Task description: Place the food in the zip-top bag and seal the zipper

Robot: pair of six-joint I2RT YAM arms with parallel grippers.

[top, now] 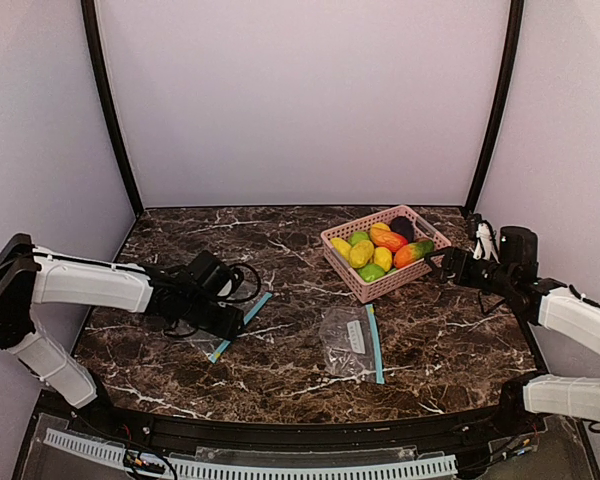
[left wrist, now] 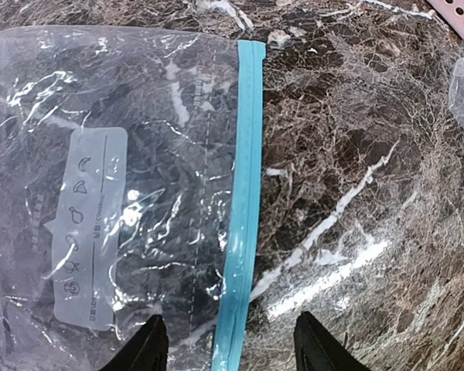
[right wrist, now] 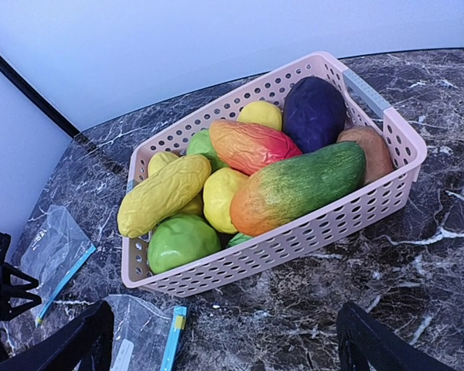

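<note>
Two clear zip top bags lie flat and empty on the table. The left bag (left wrist: 162,193), with a white label and a blue zipper strip (left wrist: 243,185), is mostly under my left arm in the top view. Over its zipper strip hovers my left gripper, part open with nothing between its fingers. The second bag (top: 348,345) lies at the middle front, its blue strip on its right side. A pink basket (top: 363,290) holds the food: yellow, green, orange and dark purple pieces (right wrist: 315,113). My right gripper stands open and empty just right of the basket.
Dark marble table (top: 280,385) is bare between the two bags and along the front. White walls (top: 300,100) close off the back and both sides.
</note>
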